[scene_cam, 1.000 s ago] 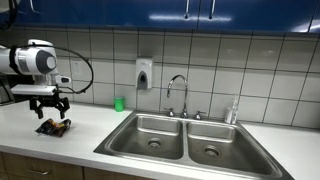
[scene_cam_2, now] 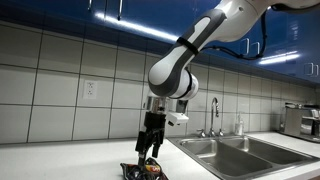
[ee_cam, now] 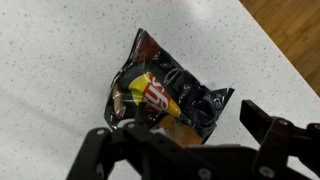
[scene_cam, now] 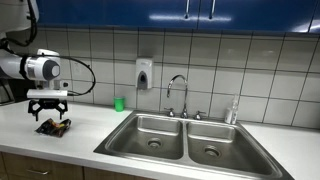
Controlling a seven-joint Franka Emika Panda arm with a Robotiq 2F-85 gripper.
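A dark, shiny snack bag (ee_cam: 168, 92) with a red and yellow label lies on the white counter in the wrist view. The same bag (scene_cam: 53, 127) rests at the counter's left end in the first exterior view. Directly over it, fingers pointing down, hangs my gripper (scene_cam: 49, 113); its fingers are spread wide with nothing held. In the second exterior view the fingertips of the gripper (scene_cam_2: 148, 160) are close above the bag (scene_cam_2: 144, 172). Whether they touch it I cannot tell. The bag's lower edge is partly hidden by the gripper in the wrist view.
A double steel sink (scene_cam: 185, 140) with a tall faucet (scene_cam: 178, 95) lies to the right. Beside it stand a green cup (scene_cam: 119, 104) and a clear bottle (scene_cam: 233, 110). A soap dispenser (scene_cam: 143, 74) hangs on the tiled wall. Counter between bag and sink is clear.
The arm has come down slightly toward the bag and shifted a little, its gripper staying open. The bag looks to be in the same place.
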